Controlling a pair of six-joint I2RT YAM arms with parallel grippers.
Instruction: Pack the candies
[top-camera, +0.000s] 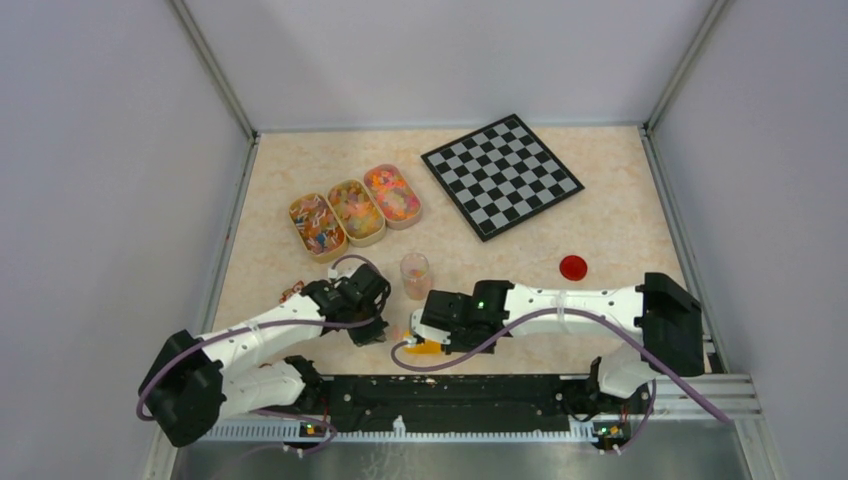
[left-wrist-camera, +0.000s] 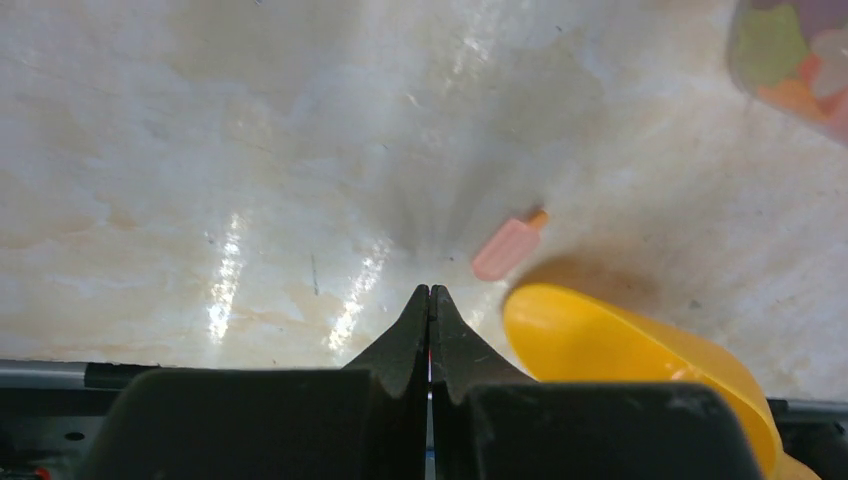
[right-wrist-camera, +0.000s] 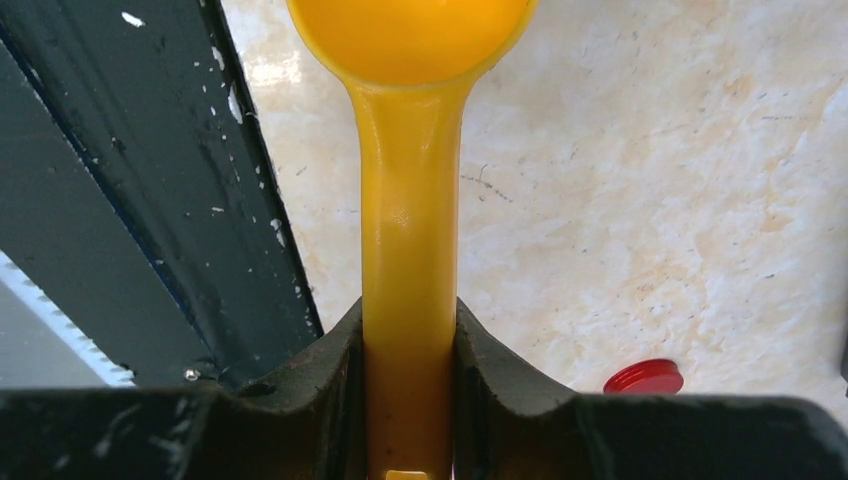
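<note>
A yellow scoop (right-wrist-camera: 410, 200) extends from my right gripper, which is shut on its handle; its bowl looks empty where it shows. My left gripper is shut, with nothing seen between its fingertips, left of the scoop's bowl (left-wrist-camera: 640, 345). A small pink popsicle-shaped candy (left-wrist-camera: 507, 248) lies on the table just beyond that bowl, apart from both. The clear jar (top-camera: 416, 276) stands upright behind the grippers with some candies in it. Three candy boxes, left (top-camera: 318, 228), middle (top-camera: 357, 212) and right (top-camera: 393, 196), stand at the back left.
A red lid (top-camera: 573, 267) lies on the right side of the table. The checkered board (top-camera: 502, 176) occupies the back middle. A reddish packet (top-camera: 291, 291) sits partly behind the left arm. Between jar and lid the table is bare.
</note>
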